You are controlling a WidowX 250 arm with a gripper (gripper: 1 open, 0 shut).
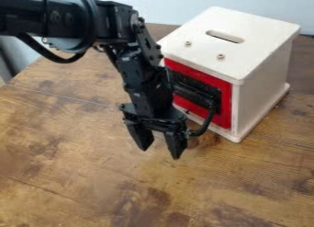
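Observation:
My black gripper (157, 142) hangs fingers-down over the wooden table, just in front and to the left of a pale wooden box (255, 93). Its two fingertips stand apart with nothing visible between them. The box has a slot in its top, two small knobs and a red front panel (218, 118), much of which is hidden behind my arm.
The wooden table (98, 185) is clear to the left and in the foreground. A pale wall shows at the back left.

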